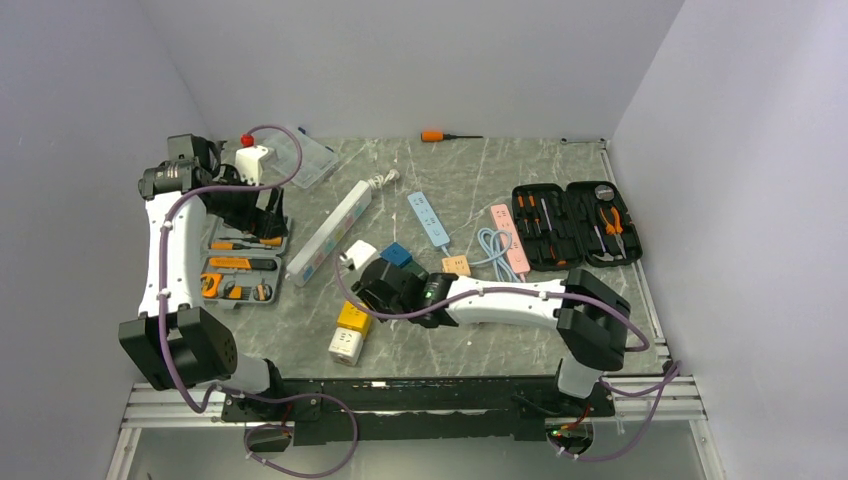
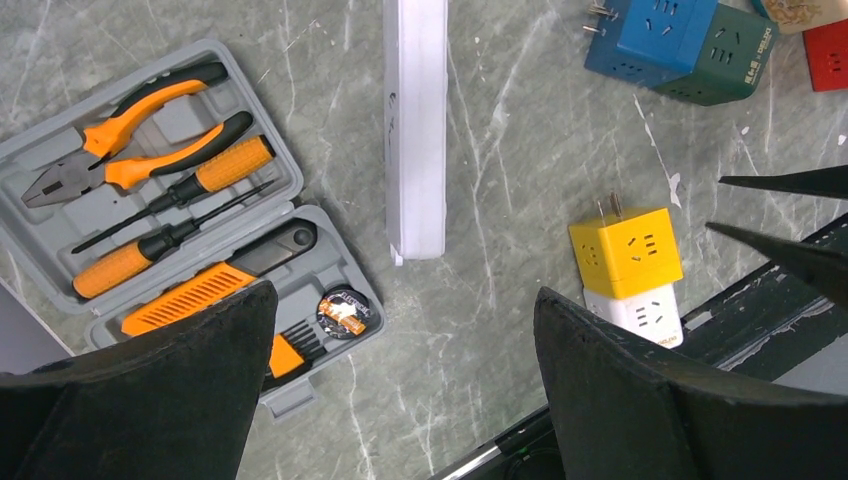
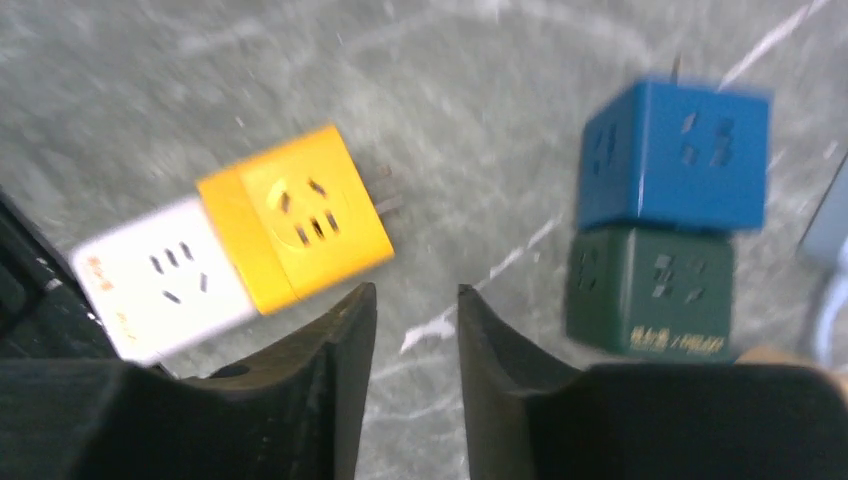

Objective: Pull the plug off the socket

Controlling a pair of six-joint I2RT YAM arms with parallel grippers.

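Note:
A yellow cube plug [image 1: 354, 316] sits joined to a white socket cube [image 1: 346, 344] at the front centre, prongs showing on the yellow one. My right gripper hangs just beside them, its fingers slightly apart with nothing seen between them; the right wrist view is blurred. A blue cube [image 3: 700, 150] and a dark green cube [image 3: 675, 290] stand to its right. My left gripper is open over the left toolbox and white power strip, holding nothing.
Grey toolbox [image 1: 244, 280] at left, long white strip [image 1: 330, 230], light blue strip [image 1: 428, 218], pink strip [image 1: 501, 219], black tool case [image 1: 545, 230] at right. Screwdriver [image 1: 432, 135] at the back.

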